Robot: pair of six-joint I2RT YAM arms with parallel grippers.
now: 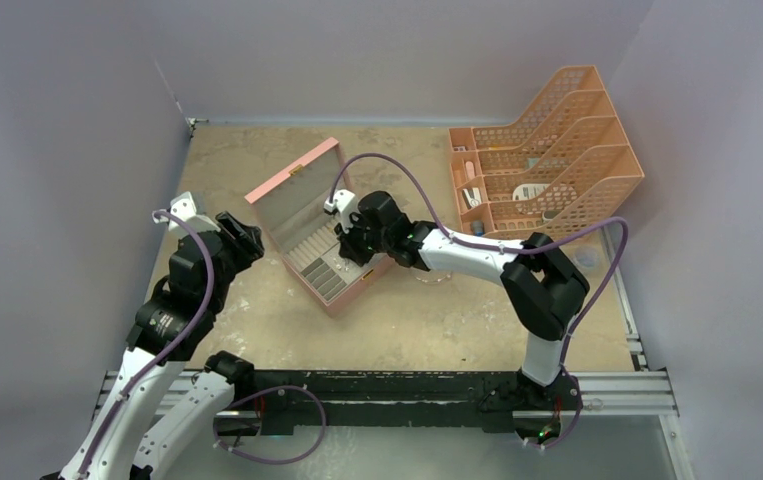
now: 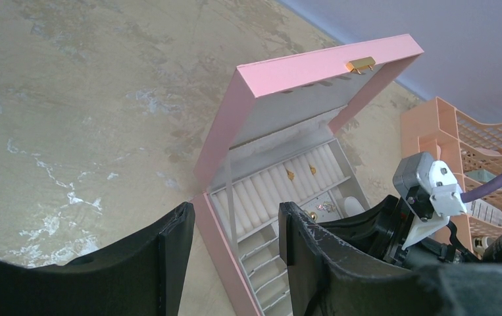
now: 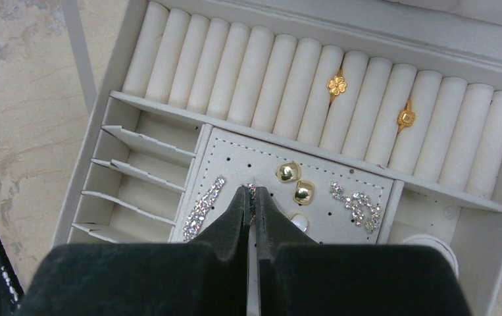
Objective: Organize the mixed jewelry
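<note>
An open pink jewelry box (image 1: 332, 300) holds cream ring rolls with two gold rings (image 3: 337, 85), empty narrow slots, and a padded panel (image 3: 224, 151) carrying gold earrings (image 3: 304, 192), a sparkly strip (image 3: 202, 209) and a rhinestone piece (image 3: 364, 212). My right gripper is shut over the panel, its tips at a small sparkly piece; whether any of it is between them cannot be told. My left gripper hangs open left of the box, nothing between its fingers.
A peach mesh organizer (image 1: 597, 190) with small items stands at the back right. Loose clear things lie right of the box. The table front is clear.
</note>
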